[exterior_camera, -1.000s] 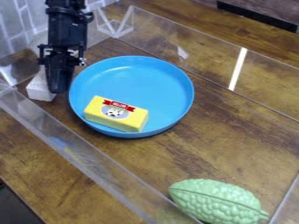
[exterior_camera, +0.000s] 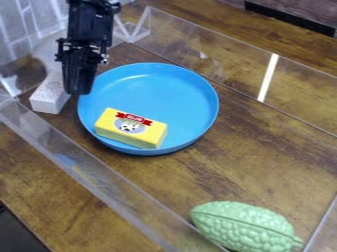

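My black gripper hangs at the upper left, just above the left rim of a blue plate, beside a white block on the table. Whether it is open or shut I cannot tell. A yellow box with a red label lies on the front part of the plate.
A green ridged object lies at the lower right. Clear plastic walls border the work area on several sides. Bare wooden table fills the right and middle front.
My gripper has moved up and to the right from over the white block, which now shows more clearly. The plate and yellow box look unmoved.
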